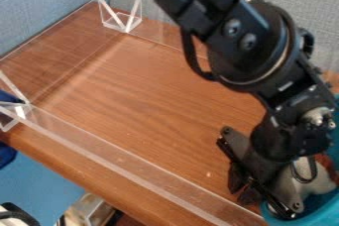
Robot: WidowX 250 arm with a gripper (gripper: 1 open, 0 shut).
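The black arm reaches down from the top to my gripper [252,175] at the lower right, low at the left side of a teal container [322,208]. A whitish and reddish-brown object [318,175] shows inside the container, partly hidden behind the gripper. The fingertips are dark and crowded against the container, so I cannot tell from this view how the fingers stand or whether anything is between them.
The wooden table [139,91] is mostly clear, with clear plastic edging along its sides and corner brackets [121,22] at the left, one at the back and one at the front. A dark blue item [7,151] and other clutter lie off the left edge.
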